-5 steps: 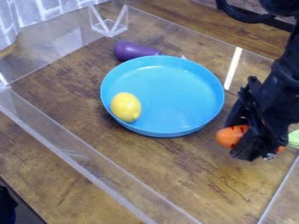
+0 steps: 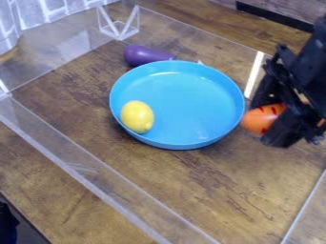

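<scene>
My black gripper (image 2: 279,118) is at the right of the camera view, shut on an orange object (image 2: 260,118), possibly a carrot, which is partly hidden by the fingers. It is held just right of a blue plate (image 2: 192,114). A yellow lemon (image 2: 136,117) lies on the left part of the plate.
A purple eggplant (image 2: 147,54) lies behind the plate. Clear plastic walls (image 2: 76,152) border the wooden surface (image 2: 173,191). The wood in front of the plate is clear.
My gripper has moved upward in the view with the orange object in it. The plate, lemon and eggplant are unchanged.
</scene>
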